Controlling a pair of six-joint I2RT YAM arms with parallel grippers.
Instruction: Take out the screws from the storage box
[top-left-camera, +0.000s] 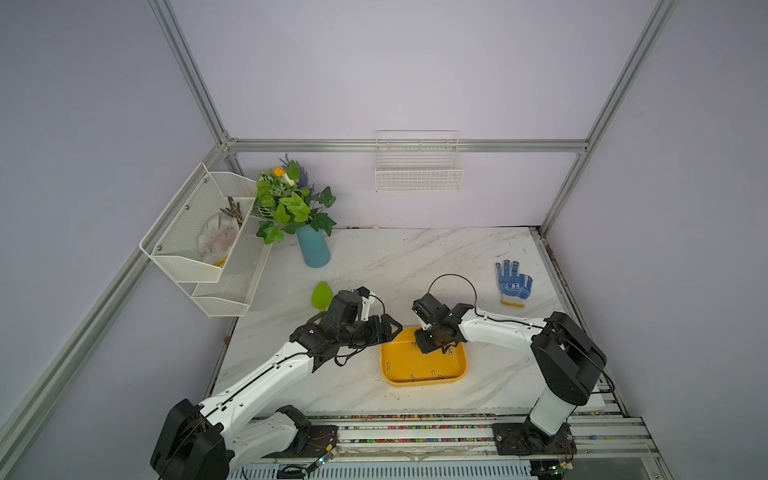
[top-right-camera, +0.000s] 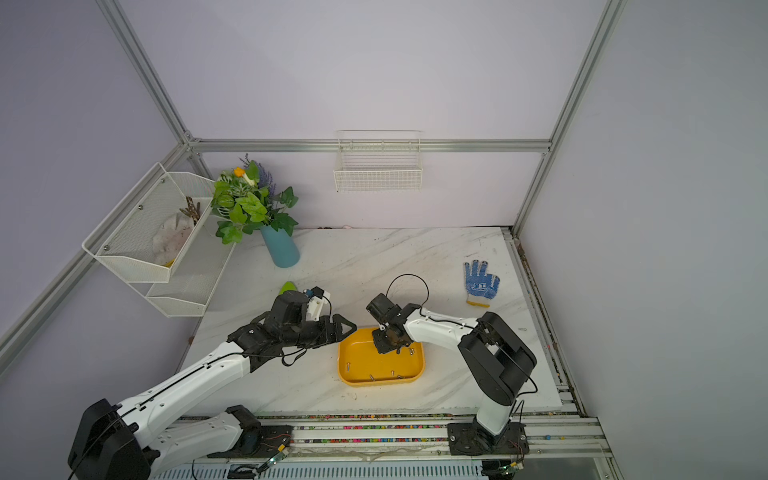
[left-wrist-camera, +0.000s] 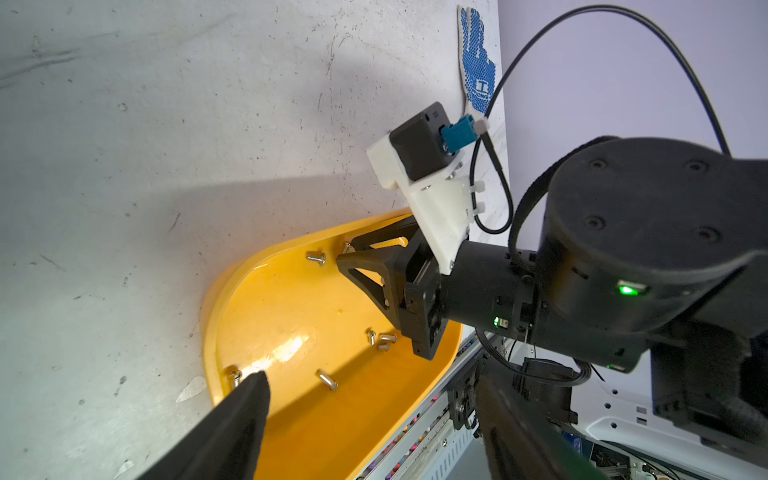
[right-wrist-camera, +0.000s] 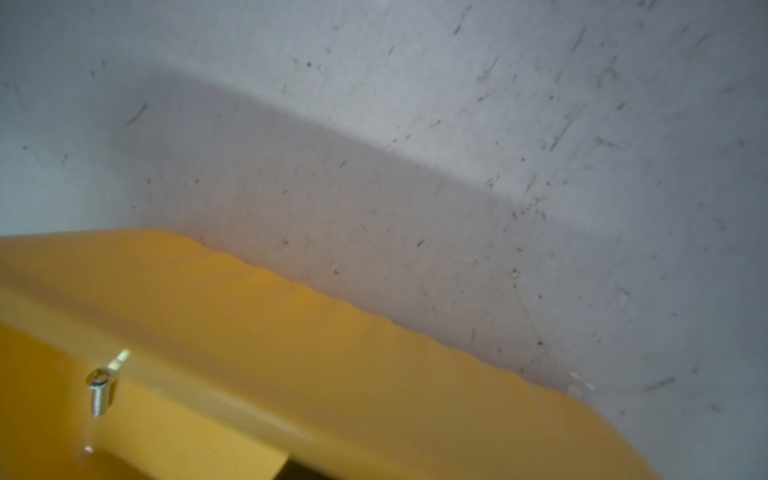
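A yellow storage box (top-left-camera: 422, 374) stands at the front middle, with several silver screws on its floor, such as one (left-wrist-camera: 326, 380) near the middle and one (right-wrist-camera: 99, 396) by a wall. My right gripper is down inside the box at its back part, close to a screw (left-wrist-camera: 315, 257); whether anything is between its fingers is hidden. My left gripper hangs over the box's left side, its fingers apart and blurred in the left wrist view, nothing seen between them.
A blue glove (top-left-camera: 513, 281) lies at the back right. A vase (top-left-camera: 313, 246) with leaves stands at the back left, beside wall baskets (top-left-camera: 200, 296). A green leaf (top-left-camera: 321, 296) lies behind the left arm. The back middle table is clear.
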